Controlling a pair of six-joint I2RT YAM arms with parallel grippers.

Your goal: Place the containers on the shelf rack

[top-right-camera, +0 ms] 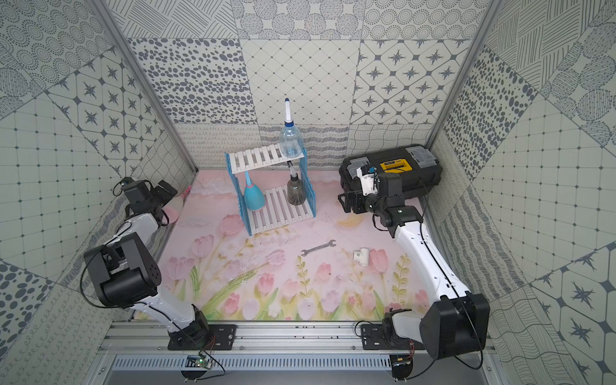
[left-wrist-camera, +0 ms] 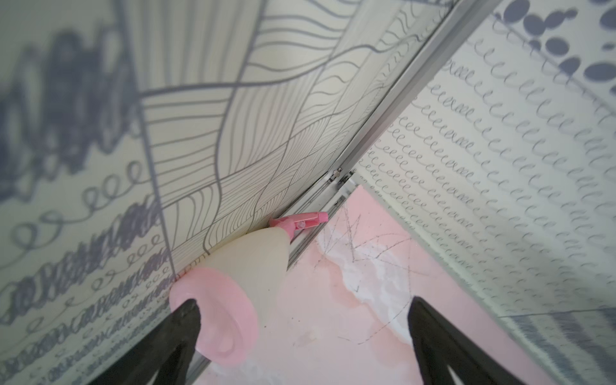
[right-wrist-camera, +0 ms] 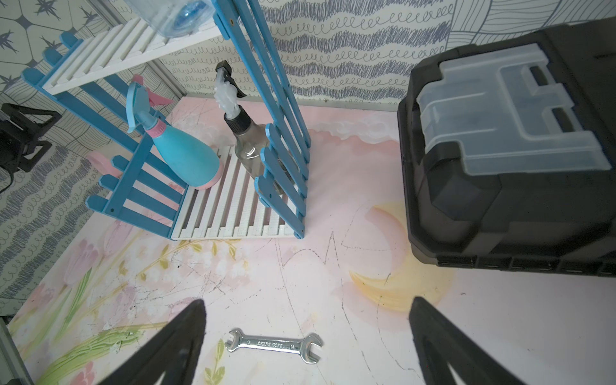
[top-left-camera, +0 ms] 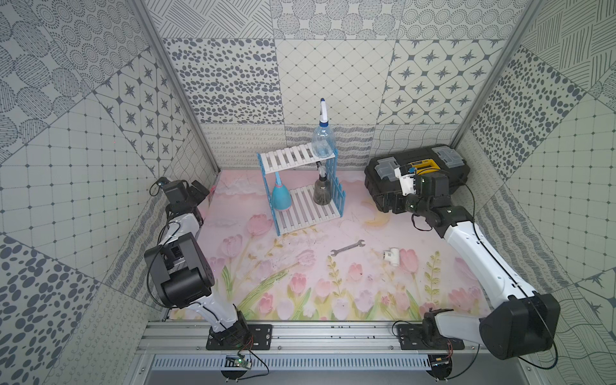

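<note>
A white spray bottle with a pink base and pink trigger (left-wrist-camera: 256, 269) lies on its side along the left wall in the left wrist view. This bottle's pink base, white body and pink trigger show past the arm from the top right. My left gripper is raised over the table's left edge, open and empty, with the bottle beyond its left finger. The blue-and-white two-tier shelf (top-left-camera: 294, 158) stands mid-table towards the back. In front of the black toolbox, my right gripper hangs open, nothing between its fingers.
On the shelf's lower tier stand a turquoise bottle (top-left-camera: 280, 197) and a dark clear bottle (top-left-camera: 322, 191). A clear blue-necked bottle (top-left-camera: 322, 140) occupies the top tier's right end. A toolbox (top-left-camera: 462, 172), wrench (top-left-camera: 347, 247) and white pipe fitting (top-left-camera: 391, 256) lie to the right.
</note>
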